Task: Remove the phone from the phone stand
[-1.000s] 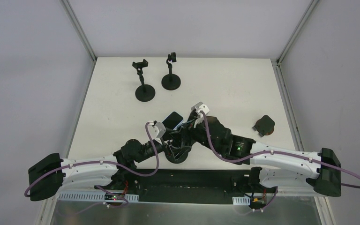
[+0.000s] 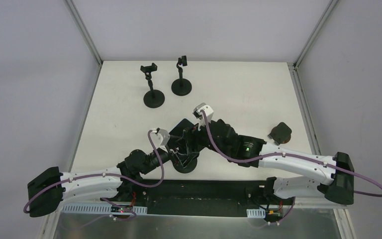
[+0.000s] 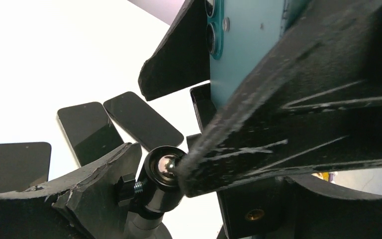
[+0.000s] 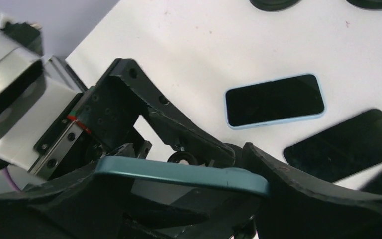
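Note:
In the middle front, my left gripper (image 2: pixel 176 152) is shut on the phone stand (image 3: pixel 160 196), around its ball-joint neck. The teal phone (image 3: pixel 243 50) stands upright just above the stand's black holder (image 3: pixel 248 214), between the fingers of my right gripper, which grip it by its sides. In the right wrist view the phone's top edge runs across between those fingers. The stand's base (image 2: pixel 185 169) shows below both grippers in the top view, partly hidden by them.
Two other stands (image 2: pixel 154 99) (image 2: pixel 181 87) are at the back left, another object (image 2: pixel 280 133) at the right. Several phones (image 4: pixel 273 99) lie flat behind the grippers. The back right is clear.
My right gripper has moved up and back-left in the top view, away from the stand's base. The left gripper has shifted slightly left, still at the stand.

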